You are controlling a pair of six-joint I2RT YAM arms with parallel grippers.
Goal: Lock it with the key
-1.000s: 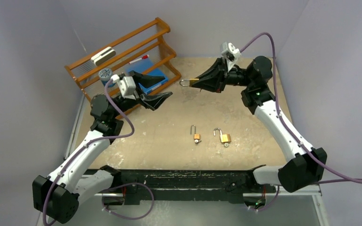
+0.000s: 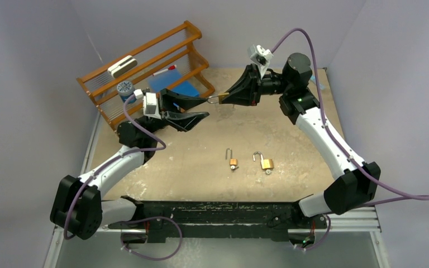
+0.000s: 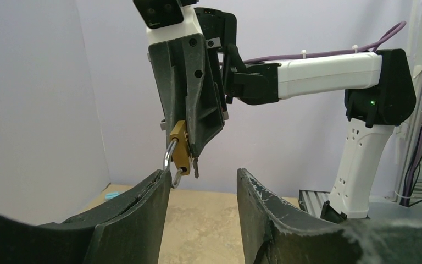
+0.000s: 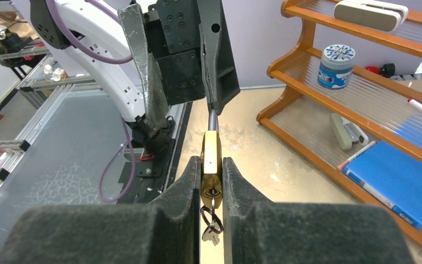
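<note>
My right gripper (image 2: 223, 97) is shut on a brass padlock (image 3: 180, 146), held in the air with its steel shackle pointing toward my left gripper (image 2: 204, 107); a key on a ring (image 4: 211, 228) hangs from the lock's keyhole end. My left gripper is open, its fingers apart at the shackle, nothing clearly held between them. Two more padlocks, a small one (image 2: 233, 162) and a larger one (image 2: 267, 164), lie on the table with raised shackles.
A wooden rack (image 2: 139, 56) with a jar (image 4: 335, 71), markers, a blue case (image 4: 393, 181) and other items stands at the back left. The table (image 2: 184, 162) is mostly clear below the grippers.
Both arms have moved: the right gripper with the padlock shifted left, and the left gripper moved right toward it, so the shackle now reaches the left fingertips.
</note>
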